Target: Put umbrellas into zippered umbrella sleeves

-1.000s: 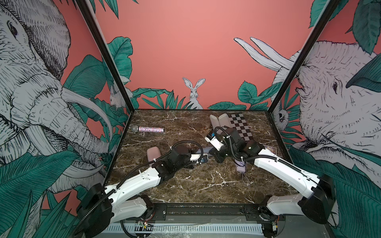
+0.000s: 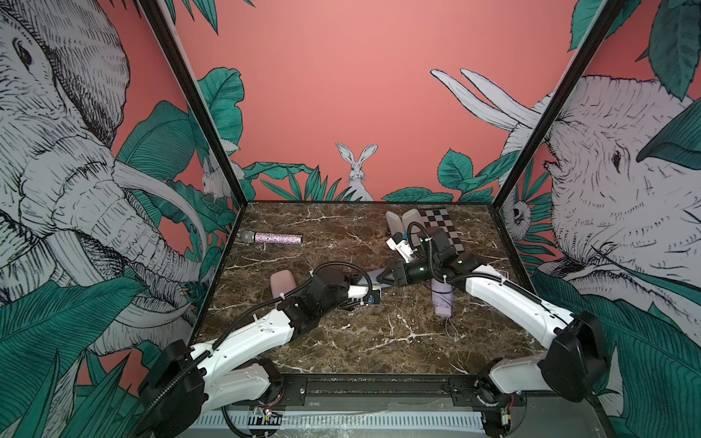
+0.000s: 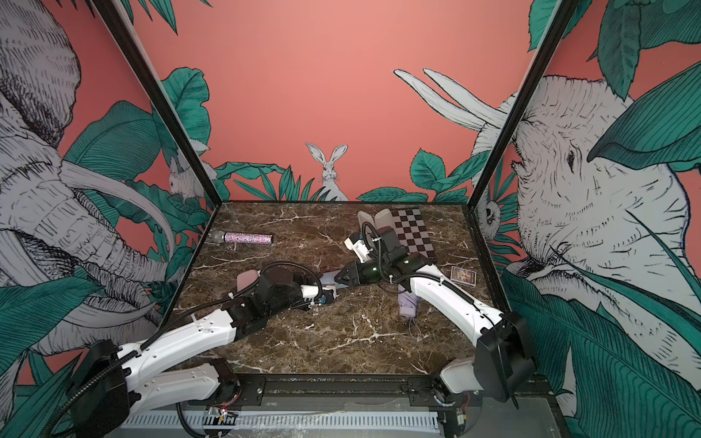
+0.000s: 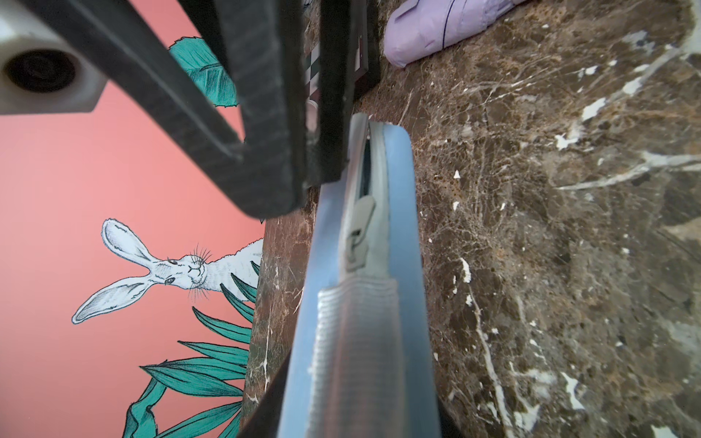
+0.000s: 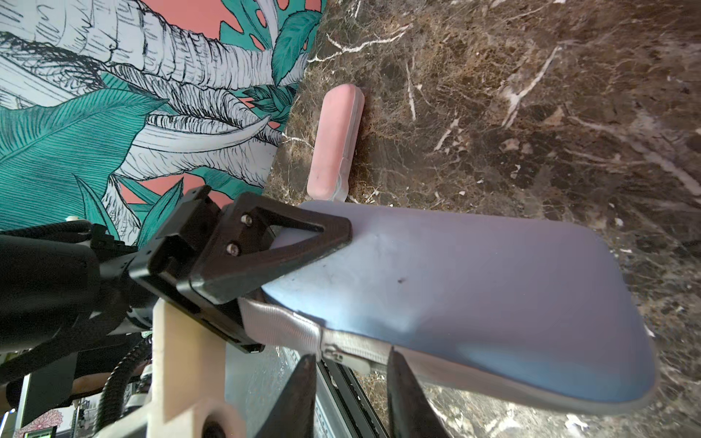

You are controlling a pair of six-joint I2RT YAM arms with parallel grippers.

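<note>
A blue hard sleeve [image 5: 467, 292] with a pale zipper is held above the table, my left gripper shut on one end. Its zipper side faces the left wrist camera, which shows the zipper pull [image 4: 359, 230] and a short dark gap beyond it. My right gripper is open, its fingertips both on the same side of the zip, near the pull. A folded lilac umbrella [image 2: 442, 299] lies on the table right of the blue sleeve. A pink sleeve [image 5: 334, 142] rests on the left part of the table.
Two pale rounded cases [image 2: 394, 222] lie at the back, beside a checkered board [image 3: 414, 232]. A glittery pink cylinder [image 2: 277, 238] occupies the back left. Far right is a small card [image 3: 463, 275]. Bare marble shows along the front and centre back.
My right gripper has turned at the wrist. The left arm and the blue sleeve shifted only slightly.
</note>
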